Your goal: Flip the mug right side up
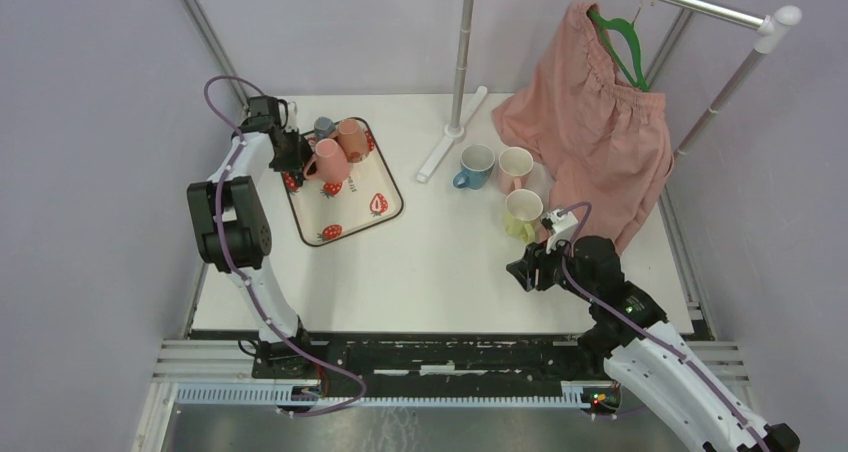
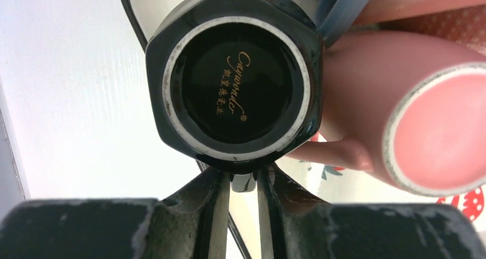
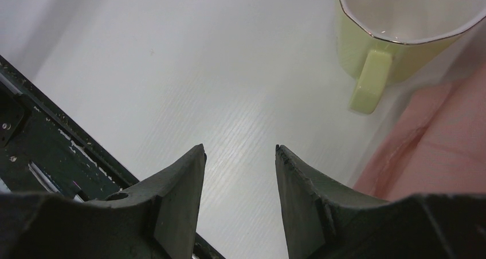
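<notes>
A dark hexagonal mug [image 2: 235,81] is upside down at the tray's back-left, its base facing the left wrist camera; in the top view my left gripper [image 1: 294,152] mostly hides it. The left fingertips sit close together at the mug's near edge, over a small grey part; whether they grip it is unclear. A pink mug [image 2: 435,127] stands upside down beside it. My right gripper stands open above the table's front right, near the green mug [image 3: 372,75].
The strawberry tray [image 1: 350,227] also holds a brown mug [image 1: 352,140] and a grey-blue cup [image 1: 324,127]. Blue [image 1: 475,167] and pale pink mugs [image 1: 515,167] stand beside pink shorts [image 1: 590,122] on a rack. The table's middle is clear.
</notes>
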